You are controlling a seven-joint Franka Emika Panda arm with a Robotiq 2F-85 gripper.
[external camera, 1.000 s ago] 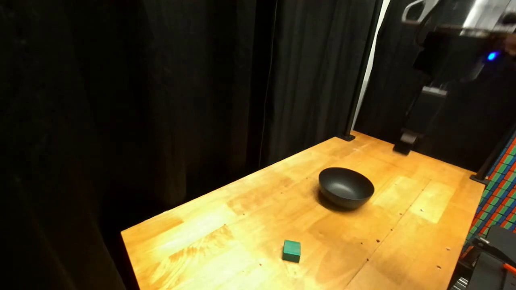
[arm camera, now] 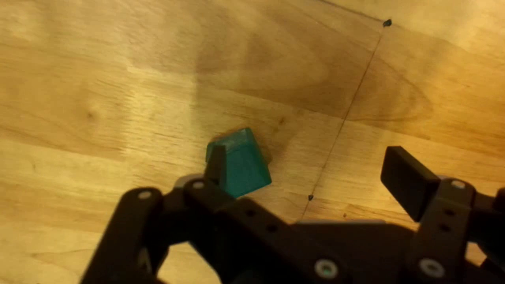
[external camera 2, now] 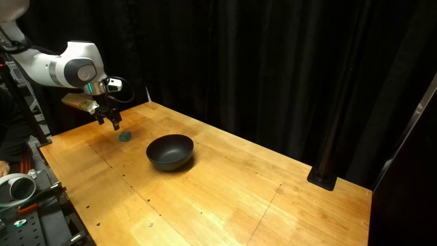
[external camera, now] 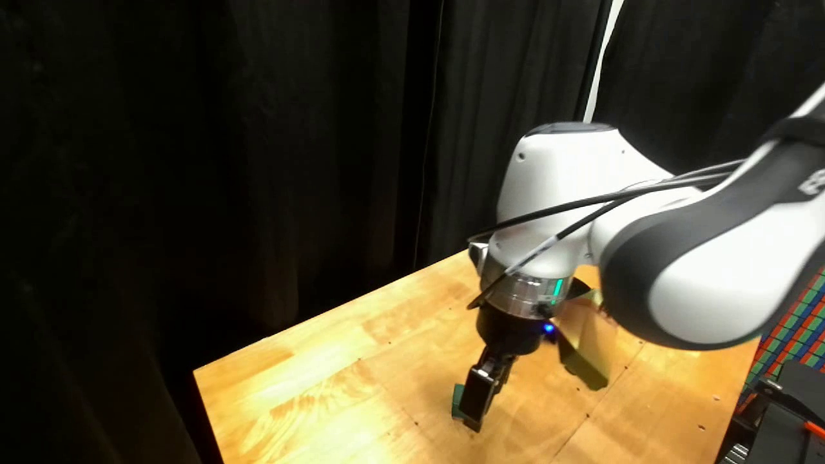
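Note:
A green block (arm camera: 246, 165) lies on the wooden table, with its left part hidden behind my left finger in the wrist view. My gripper is open above the table, its fingers wide apart and the block under the left one rather than centred between them. In exterior view 2 the gripper (external camera 2: 108, 123) hangs just above and to the left of the green block (external camera 2: 125, 136), with a visible gap. From exterior view 1, the gripper (external camera: 481, 386) covers most of the block (external camera: 457, 401). A black bowl (external camera 2: 170, 152) stands upright and empty on the table.
Beyond the bowl, the wooden table (external camera 2: 245, 184) is bare toward the right. A black post base (external camera 2: 322, 178) stands at the table's back edge. Dark curtains hang behind. A black cart (external camera 2: 37, 221) with tools sits off the table's left side.
My arm has come from the upper right down over the block, and now hides the bowl in exterior view 1. The block appears unmoved.

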